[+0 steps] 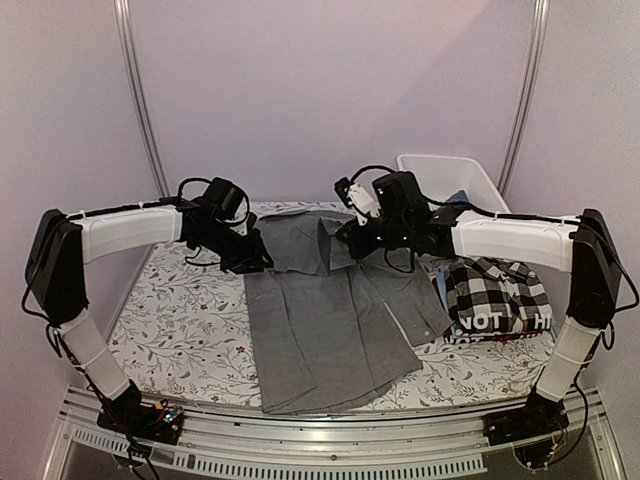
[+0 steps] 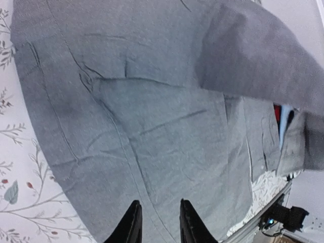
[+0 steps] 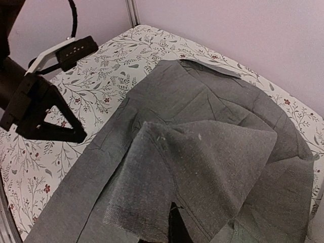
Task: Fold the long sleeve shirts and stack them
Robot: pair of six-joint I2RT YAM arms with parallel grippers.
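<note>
A grey long sleeve shirt (image 1: 325, 345) lies spread over the middle of the table, its front end near the table's front edge. Above its back part, my right gripper (image 1: 350, 243) is shut on a piece of the grey cloth. In the right wrist view that raised flap (image 3: 212, 152) stands up from the shirt and drapes around the fingers, partly hiding them. My left gripper is over the shirt's left side, its two fingers apart and bare cloth below them.
Folded garments, with a black-and-white checked one (image 1: 497, 290) on top, lie at the right. Behind them stands a white bin (image 1: 440, 167) with dark cloth inside. Patterned table surface (image 1: 185, 320) is free on the left.
</note>
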